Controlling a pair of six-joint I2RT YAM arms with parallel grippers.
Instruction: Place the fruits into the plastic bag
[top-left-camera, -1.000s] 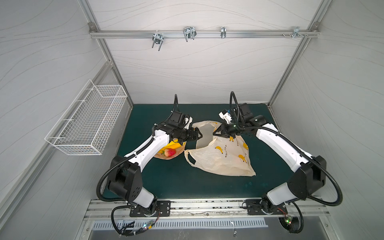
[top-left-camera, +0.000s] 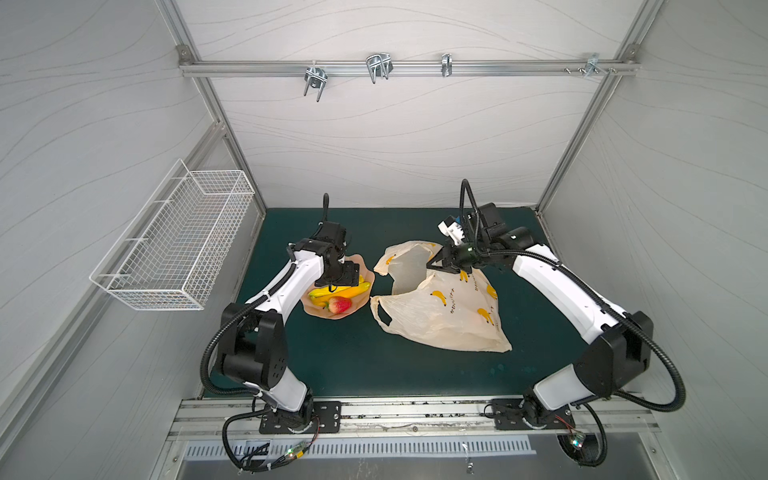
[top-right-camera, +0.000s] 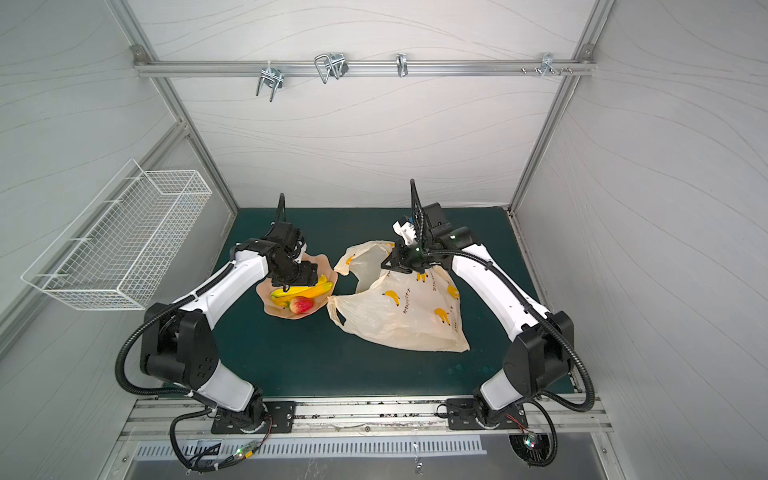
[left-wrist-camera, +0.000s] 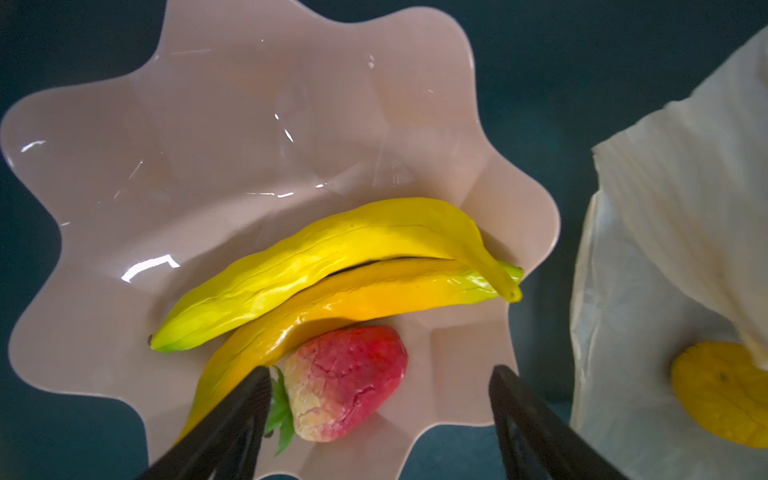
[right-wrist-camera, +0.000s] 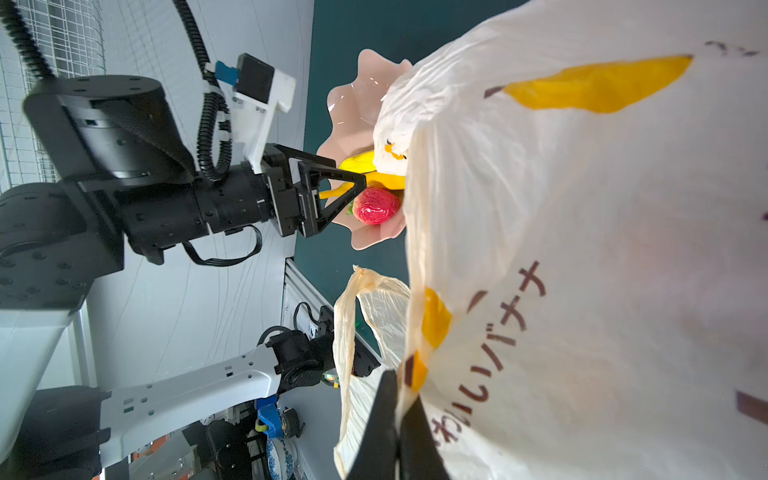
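Two bananas, one yellow (left-wrist-camera: 320, 256) and one more orange (left-wrist-camera: 368, 296), lie with a red strawberry (left-wrist-camera: 348, 384) in a pink wavy-rimmed bowl (left-wrist-camera: 264, 96). My left gripper (top-left-camera: 344, 281) is over this bowl, its fingers spread; in the left wrist view the strawberry sits between and beneath them, untouched as far as shows. To the right, the plastic bag (top-left-camera: 448, 316), cream with banana prints, lies with its mouth held up toward the bowl. Pinched in my right gripper is the upper edge of that mouth. A rounded yellow fruit (left-wrist-camera: 724, 392) shows just inside the bag.
A white wire basket (top-left-camera: 180, 240) hangs on the left wall, away from both arms. The green table (top-left-camera: 384, 372) is clear in front of the bag and bowl. Little space separates the bowl from the bag's handle loops.
My left gripper has moved left, from beside the bag's mouth back over the bowl, and lowered slightly. The right arm and bag stay nearly still.
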